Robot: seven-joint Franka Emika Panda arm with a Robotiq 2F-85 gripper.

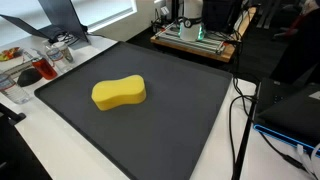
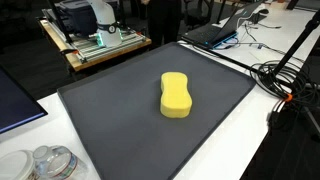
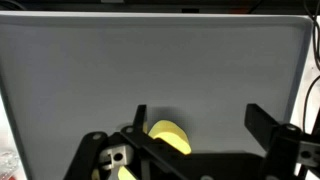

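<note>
A yellow sponge (image 1: 118, 92) with a narrowed waist lies flat on the dark grey mat (image 1: 165, 130). In exterior view 2 the same sponge (image 2: 175, 95) sits right of the mat's middle. My gripper appears at the bottom of the wrist view, its dark fingers spread wide apart, so it stands open with nothing held. The sponge (image 3: 171, 134) shows beside the left finger at the bottom, lower than the fingers and partly hidden by the gripper body. Neither exterior view shows the gripper.
Jars with lids (image 1: 58, 53) stand at the mat's left edge. A cable (image 1: 239, 105) runs along its right side. A laptop (image 2: 222, 24) and coiled cables (image 2: 285, 75) lie beyond the mat in exterior view 2. Much of the mat around the sponge is bare.
</note>
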